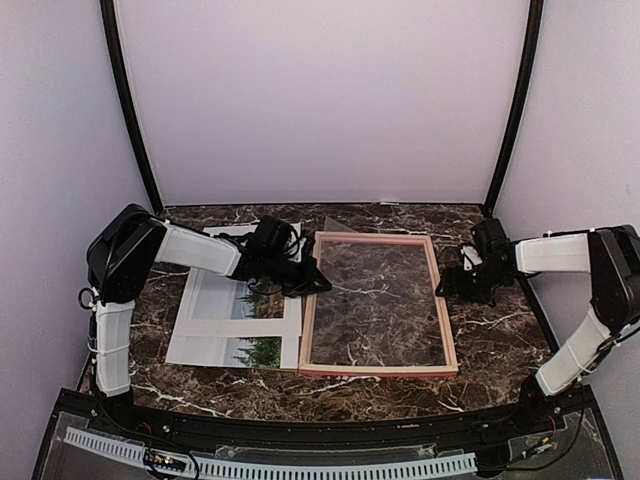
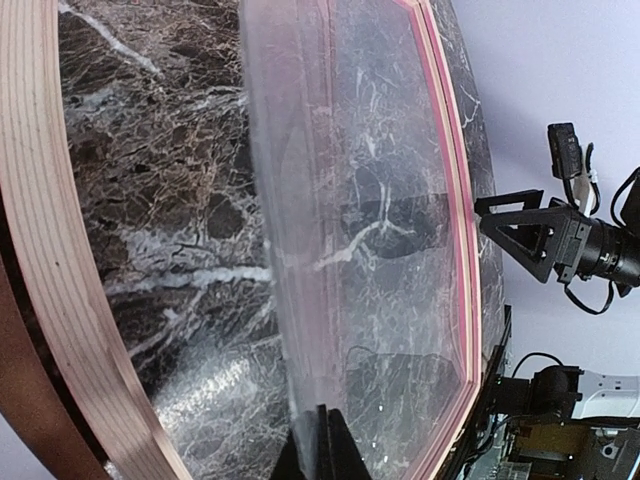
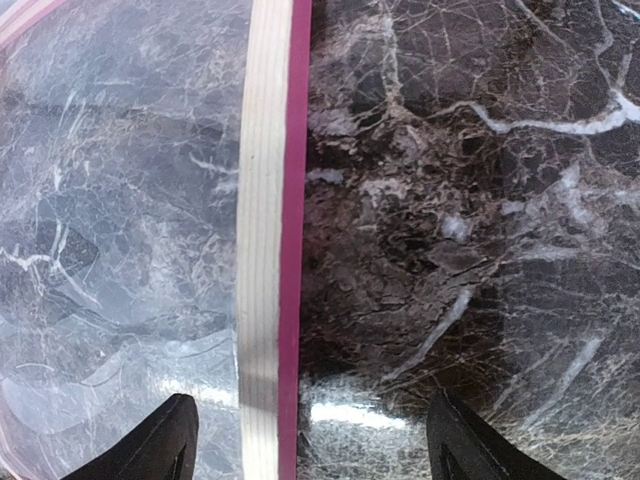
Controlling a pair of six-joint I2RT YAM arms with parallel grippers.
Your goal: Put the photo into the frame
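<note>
The wooden frame, pale with a pink outer side, lies flat in the middle of the table. A clear sheet covers part of its opening, its left edge lifted and tilted in the left wrist view. My left gripper is shut on that raised edge, near the frame's left rail. Left of the frame lies the photo, a landscape with trees and white borders, partly hidden under my left arm. My right gripper stands open, its fingers either side of the frame's right rail, apart from it.
Bare dark marble table lies right of the frame and along the front. A perforated white rail runs across the front edge. A pale wall closes the back.
</note>
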